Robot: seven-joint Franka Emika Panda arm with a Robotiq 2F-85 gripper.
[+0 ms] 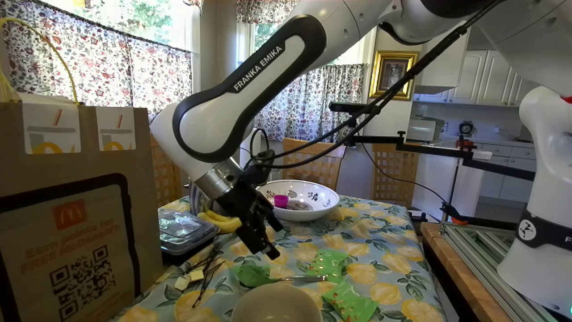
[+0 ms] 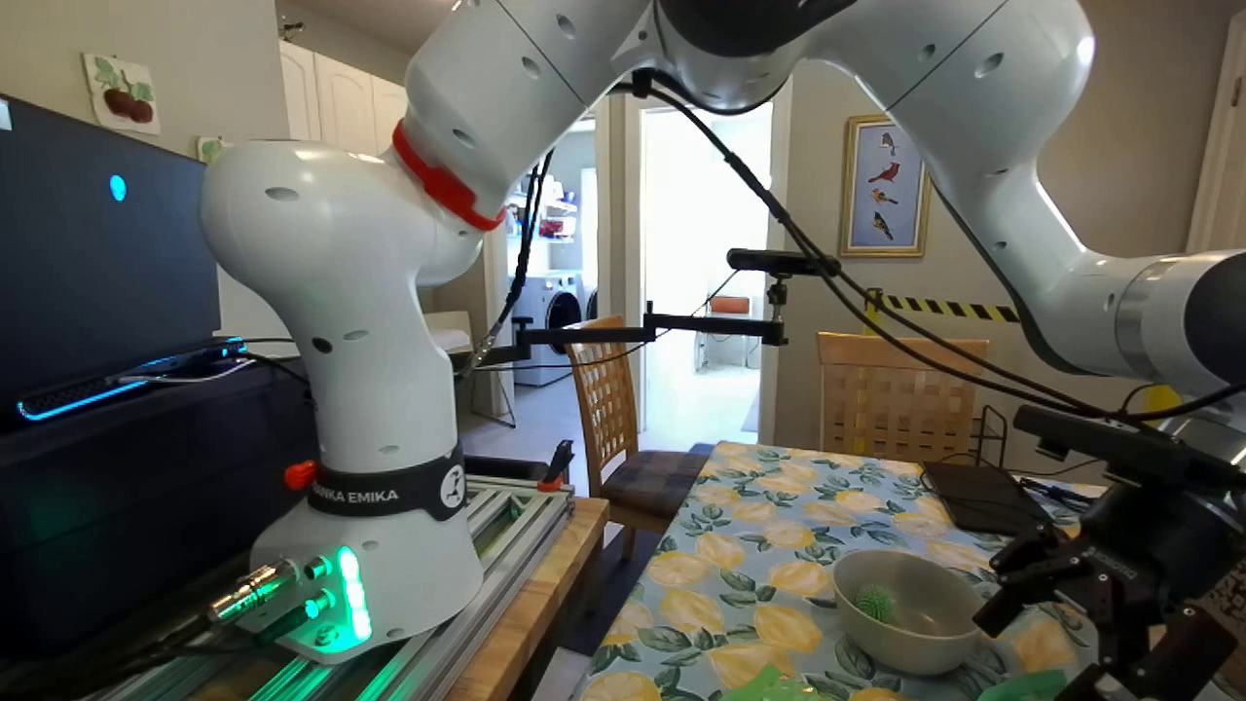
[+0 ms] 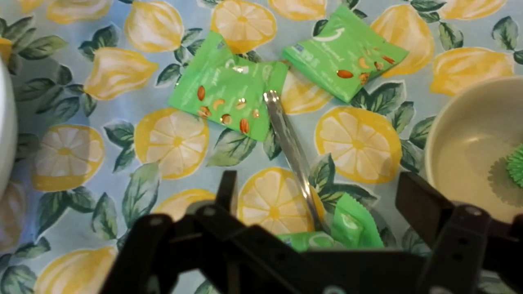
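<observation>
My gripper is open above the table, its fingers wide apart and nothing held between them. Below it in the wrist view lies a metal utensil (image 3: 293, 147), its handle end on a green snack packet (image 3: 230, 88). Its other end runs to a crumpled green wrapper (image 3: 355, 223), partly covered by the gripper body. A second flat green packet (image 3: 345, 54) lies beside the first. To the right is a beige bowl (image 3: 461, 142) holding a spiky green ball (image 2: 875, 603). In exterior view 1 the gripper (image 1: 276, 240) hangs over the cloth, behind the beige bowl.
A large white bowl (image 1: 321, 206) with a pink cup (image 1: 281, 201) stands farther back. Bananas (image 1: 220, 221), a covered tray (image 1: 185, 233) and a tall paper bag (image 1: 69, 214) crowd one side. Dark thin stems (image 1: 203, 279) lie nearby. The cloth toward the robot base is clear.
</observation>
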